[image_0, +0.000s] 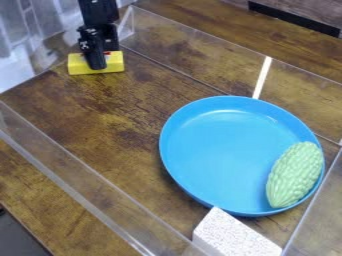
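Note:
My black gripper (98, 42) is at the top left, lowered over a yellow block (95, 66) that lies on the wooden surface by the clear wall. The fingertips are at or just over the block; whether they touch it is hard to tell, and their spread is unclear.
A large blue plate (221, 150) fills the right middle, with a pale green ridged object (294, 174) on its right side. A white speckled block (234, 235) is at the bottom right. Clear walls border the surface. The middle and left of the wood (100, 150) are otherwise bare.

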